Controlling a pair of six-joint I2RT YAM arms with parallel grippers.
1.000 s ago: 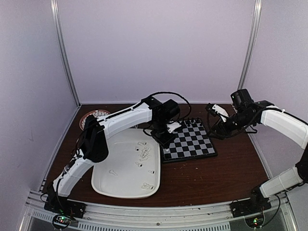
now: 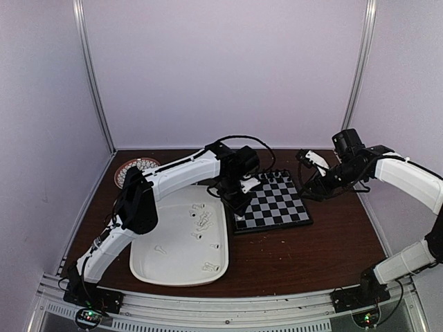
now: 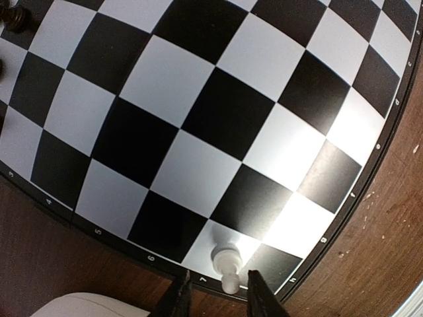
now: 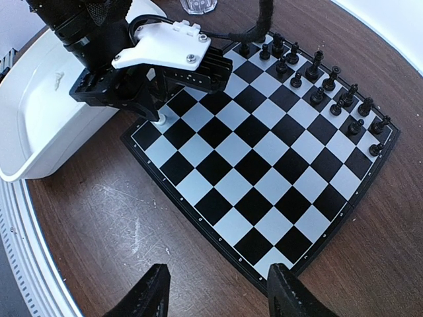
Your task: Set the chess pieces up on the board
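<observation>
A white pawn [image 3: 227, 261] stands upright on a light square by the "7" mark, at the edge of the chessboard [image 3: 211, 148]. My left gripper is open, its fingers [image 3: 256, 288] spread on either side of the pawn with gaps showing. In the right wrist view, the left arm hides part of the board's corner, and the white pawn [image 4: 159, 119] shows below its fingers. Black pieces [image 4: 328, 82] fill two rows along the far side. Off to the board's right, my right gripper is open and empty.
A white tray [image 2: 138, 266] with several white pieces [image 2: 203, 220] lying in it sits left of the board, close to its edge. Behind it is a patterned bowl [image 2: 123, 173]. Bare table [image 2: 304, 259] lies in front of the board.
The tray has shifted slightly left. The right arm looks still.
</observation>
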